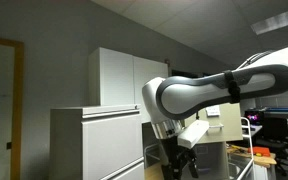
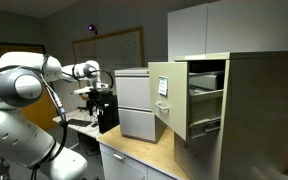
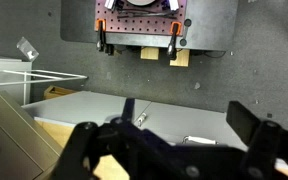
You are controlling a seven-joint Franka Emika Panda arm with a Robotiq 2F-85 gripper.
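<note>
My gripper hangs in the air pointing down, its dark fingers spread wide at the bottom of the wrist view. Nothing shows between them, only grey floor and a pale cabinet surface far below. In the first exterior view the gripper is low at centre right, in front of the light cabinets. From the second exterior view, the gripper appears at the left, apart from the grey drawer cabinet. No object is in its grasp.
A drawer of a beige filing cabinet stands open. The wooden countertop looks largely bare. A perforated mounting plate with black clamps crosses the top of the wrist view. Dark floor lies open below.
</note>
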